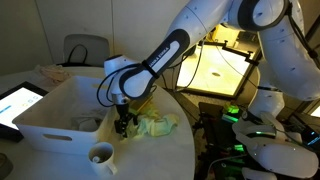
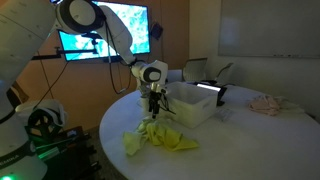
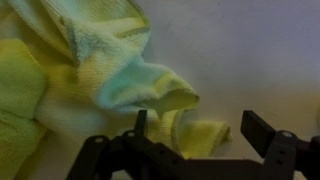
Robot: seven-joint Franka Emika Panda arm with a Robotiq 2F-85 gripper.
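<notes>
A pale yellow-green cloth [image 1: 158, 124] lies crumpled on the white table, and yellow cloth [image 2: 172, 137] spreads across the tabletop in the second exterior view. Pointing down at the cloth's edge, my gripper [image 1: 124, 126] is low over the table beside the white box. In the wrist view the gripper stands open. A folded corner of yellow cloth [image 3: 200, 138] shows in the gap between its fingers, nearer the left one, and is not clamped. Whether the fingertips touch the cloth or the table cannot be told.
A white open box [image 1: 55, 139] with grey contents stands left of the gripper, close to it. A white mug [image 1: 103, 160] sits near the front. Pinkish cloth [image 2: 265, 104] lies farther off. Bare table [image 2: 235, 150] extends beyond the yellow cloth.
</notes>
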